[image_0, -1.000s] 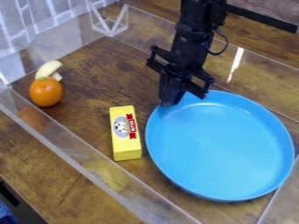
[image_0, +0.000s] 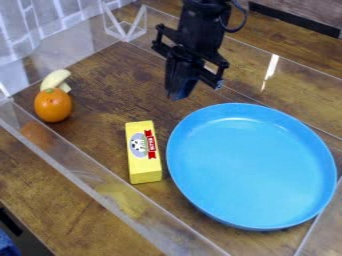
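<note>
My gripper (image_0: 178, 81) hangs from the black arm at the top centre, fingers pointing down over the bare wooden table, above and behind the blue plate (image_0: 249, 165). It is shut, and I see nothing held in it. A yellow box (image_0: 143, 151) with a cartoon face stands just left of the plate. An orange fruit (image_0: 54, 106) sits at the left, with a pale curved object (image_0: 56, 81) behind it.
A clear plastic wall runs along the left and front-left edge of the wooden table (image_0: 100, 60). The back and middle-left of the table are clear.
My gripper has moved up and back, to the left, away from the rim of the blue plate. The objects on the table have not visibly moved.
</note>
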